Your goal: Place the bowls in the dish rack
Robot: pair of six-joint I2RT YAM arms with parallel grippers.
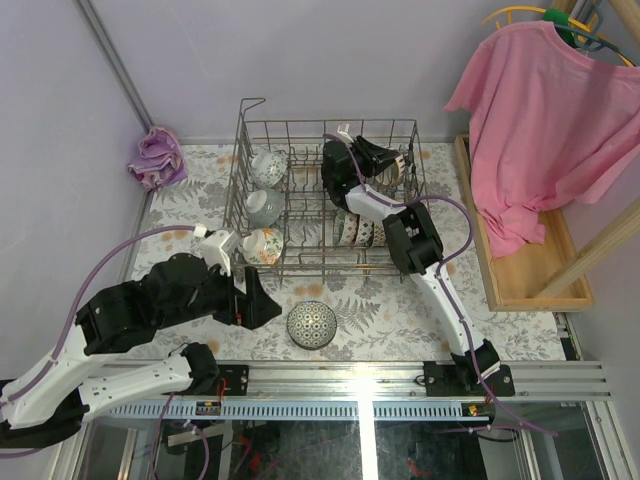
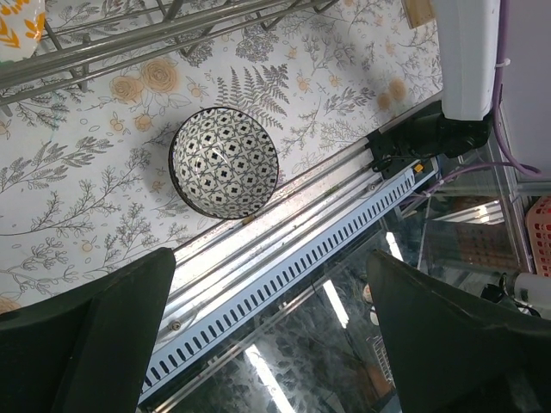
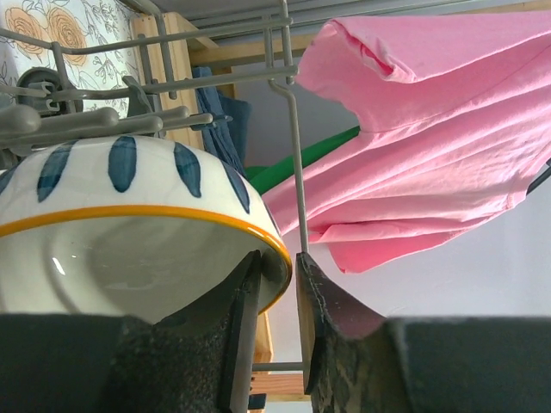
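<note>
A patterned bowl (image 1: 311,324) (image 2: 223,162) lies on the table in front of the wire dish rack (image 1: 270,270). My open left gripper (image 1: 250,315) is left of and above it, empty. My right gripper (image 1: 385,158) is in the rack's back right, fingertips at the orange rim of a bowl with blue dashes (image 3: 120,169), part open; whether the rim is between them is unclear. Several bowls stand in the rack, including a white one (image 1: 268,168), a pale green one (image 1: 262,208) and a floral one (image 1: 262,247).
A pink shirt (image 1: 540,110) hangs at right over a wooden tray (image 1: 540,290). A purple cloth (image 1: 157,158) lies at back left. The table is clear around the loose bowl.
</note>
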